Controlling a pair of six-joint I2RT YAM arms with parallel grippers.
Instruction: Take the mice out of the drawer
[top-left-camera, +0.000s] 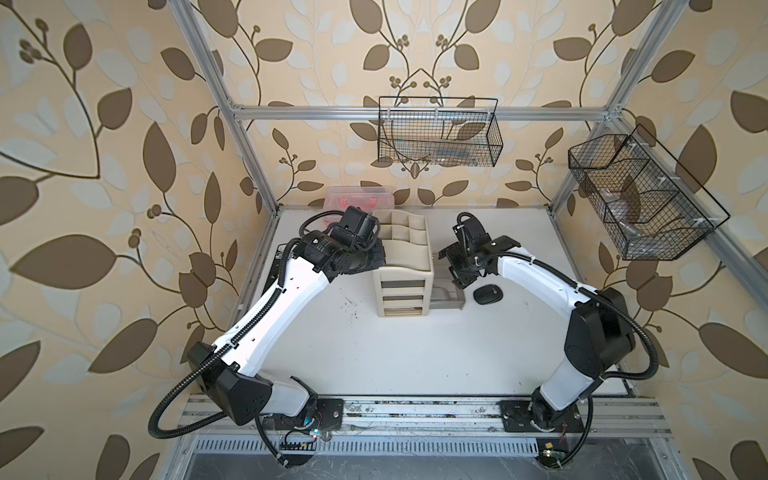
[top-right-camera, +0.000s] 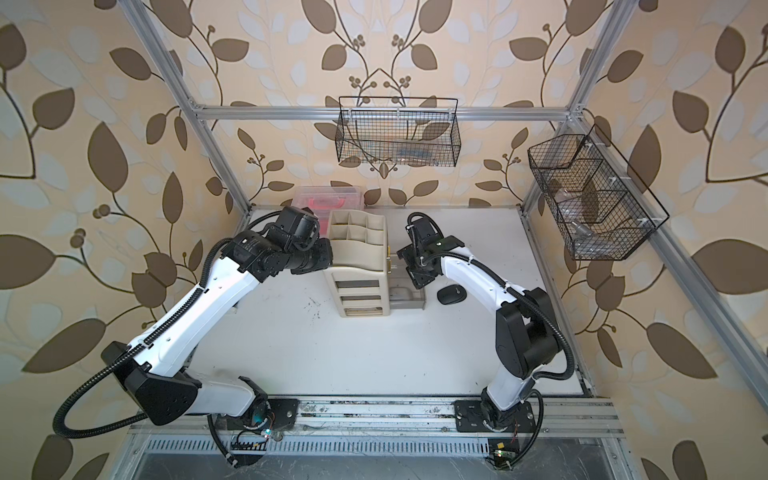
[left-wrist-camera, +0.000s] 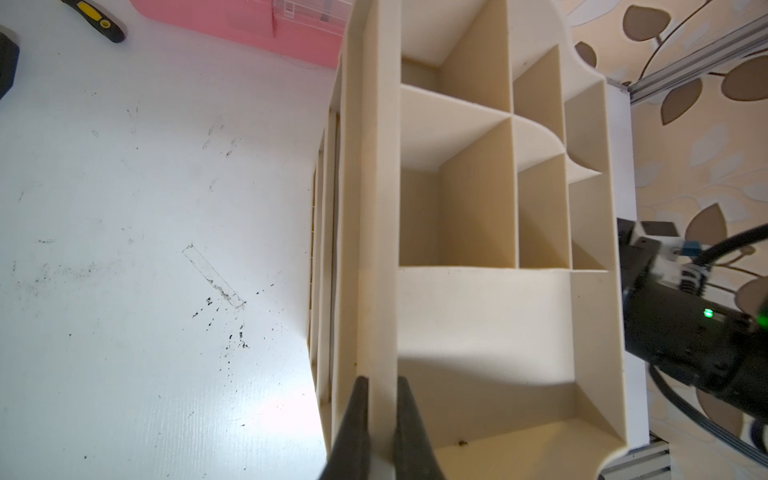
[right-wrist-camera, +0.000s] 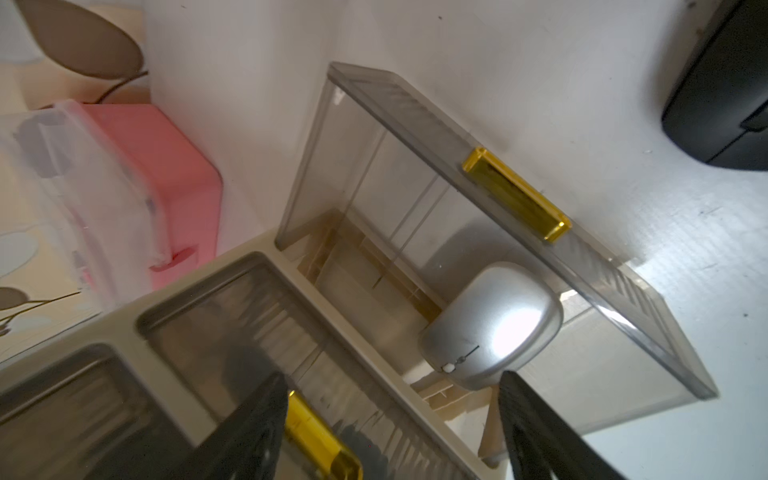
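Note:
A silver-grey mouse (right-wrist-camera: 492, 328) lies in the pulled-out clear drawer (right-wrist-camera: 400, 124) with a yellow handle. On the table to the right of that drawer rests a black mouse (top-left-camera: 488, 294). My right gripper hangs over the drawer side of the cream organizer (top-left-camera: 404, 254), its fingers apart and empty; the silver mouse shows ahead, nearer the right finger (right-wrist-camera: 520, 424). My left gripper is at the organizer's left side, shut with the upright wall's rim (left-wrist-camera: 380, 240) between its fingertips.
Behind the organizer stands a pink clear-lidded box (top-right-camera: 320, 200). A yellow-black screwdriver (left-wrist-camera: 96, 20) lies left of it. Wire baskets (top-left-camera: 438, 132) hang at the back and right. The table's front is clear.

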